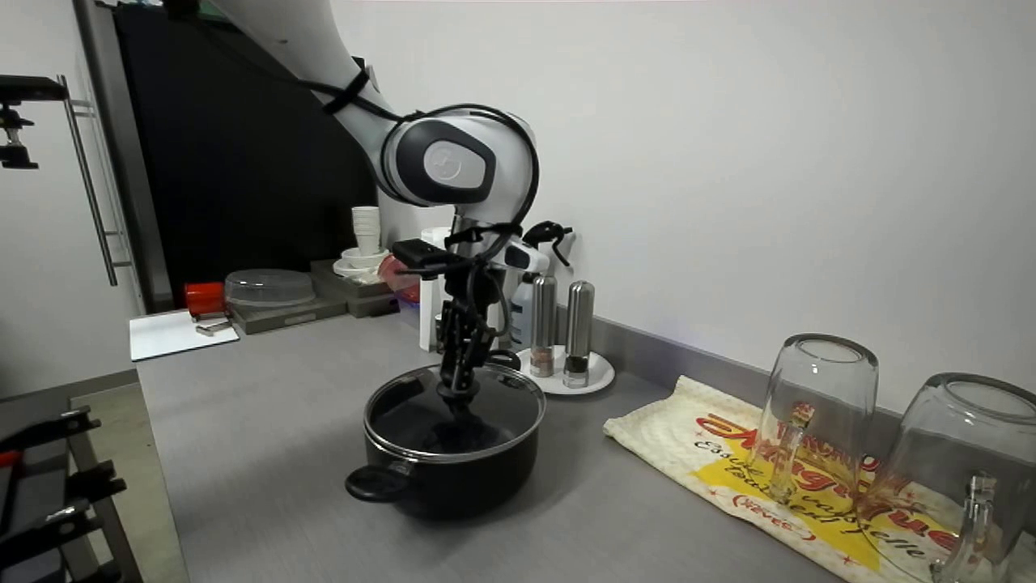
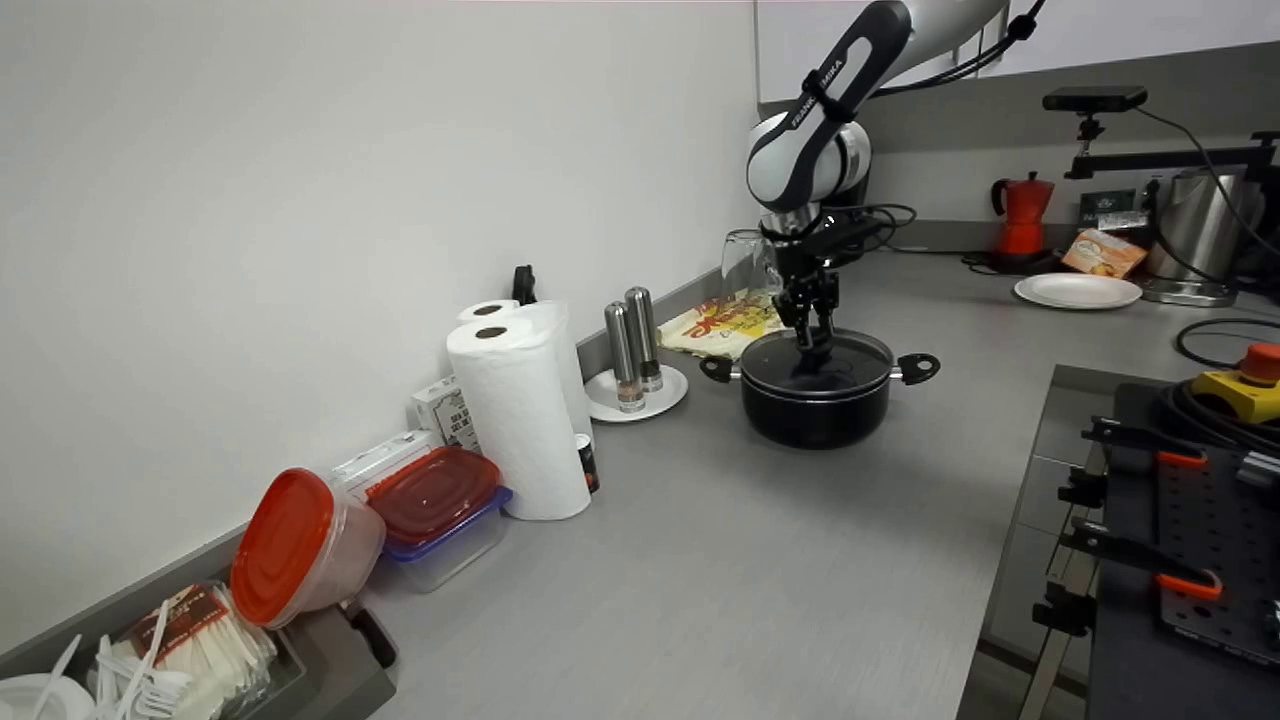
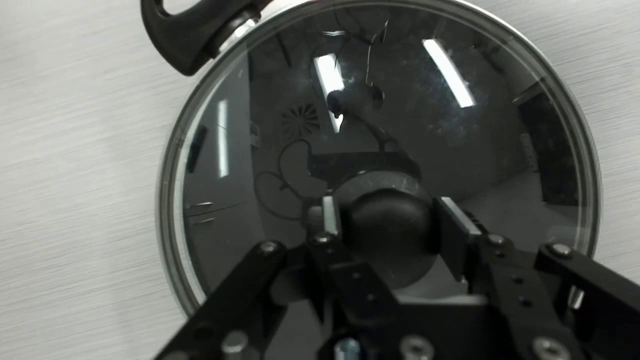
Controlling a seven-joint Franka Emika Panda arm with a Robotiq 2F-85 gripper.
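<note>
A black two-handled pot (image 1: pixel 464 486) stands on the grey counter, and its glass lid (image 1: pixel 505 398) with a metal rim sits level over the opening, lined up with the pot's edge. In the second exterior view the lid (image 2: pixel 858 360) covers the pot (image 2: pixel 813 414) in the same way. My gripper points straight down at the lid's centre, shut on the round black lid knob (image 3: pixel 390 231). One finger presses each side of the knob in the wrist view. The pot's inside shows only darkly through the glass.
Behind the pot, a white plate (image 1: pixel 599 377) carries two steel grinders (image 1: pixel 579 330). Upturned glass mugs (image 1: pixel 821 408) rest on a printed towel (image 1: pixel 694 432) to the right. Paper towel rolls (image 2: pixel 522 414) stand along the wall. The counter's near middle (image 2: pixel 732 576) is clear.
</note>
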